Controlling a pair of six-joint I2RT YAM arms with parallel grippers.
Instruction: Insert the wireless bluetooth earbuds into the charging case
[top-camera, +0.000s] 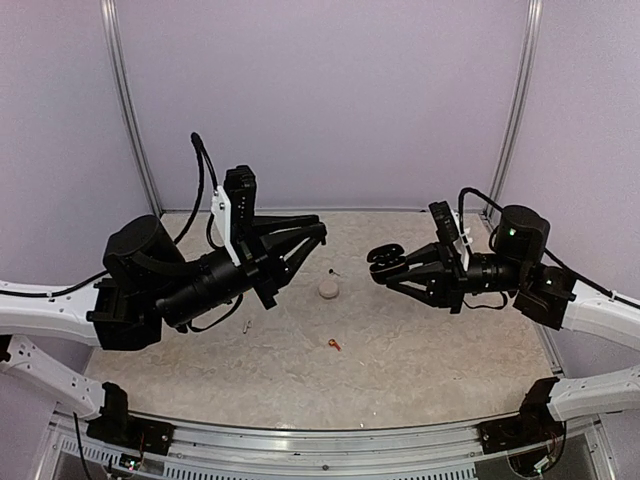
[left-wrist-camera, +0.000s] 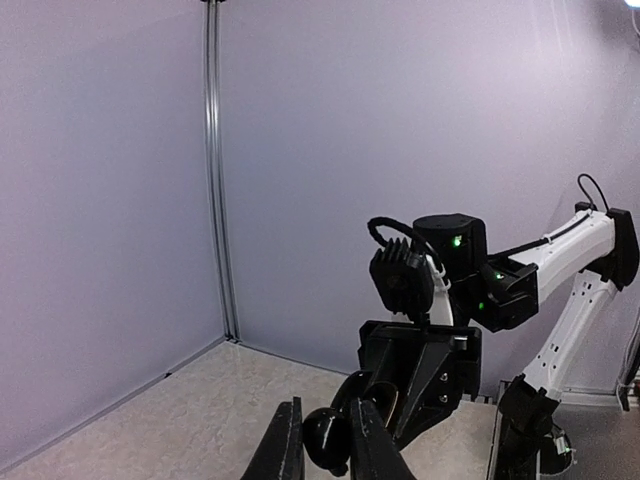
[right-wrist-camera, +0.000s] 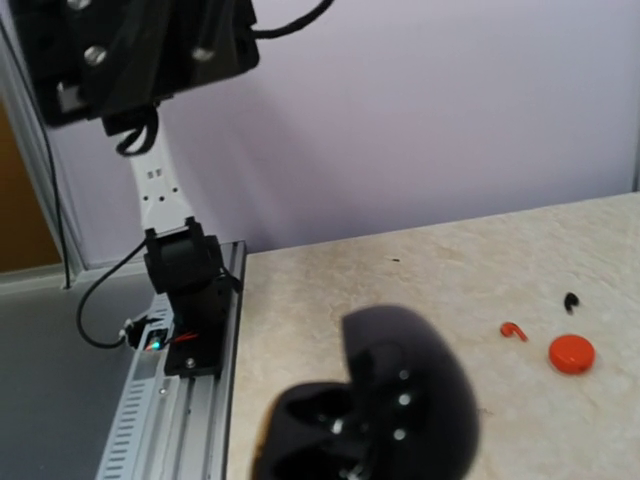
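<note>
A glossy black earbud (left-wrist-camera: 326, 436) is pinched in my left gripper, its rounded end showing between the fingers. My right gripper (top-camera: 398, 274) is shut on the black charging case (top-camera: 386, 260), raised above the table with its lid open. In the right wrist view the case (right-wrist-camera: 415, 390) shows its lid and an earbud hollow; that gripper's fingers are not visible there. From above, the left gripper's tips point right toward the case, with a gap between. The left wrist view has the case (left-wrist-camera: 384, 398) just behind the earbud, partly hidden.
On the table lie a white round case (top-camera: 328, 288), an orange earbud (top-camera: 334, 344) and a small dark piece (top-camera: 334, 272). A red round case (right-wrist-camera: 571, 354), an orange-red earbud (right-wrist-camera: 512, 331) and a black earbud (right-wrist-camera: 571, 301) lie farther off. The front middle is mostly clear.
</note>
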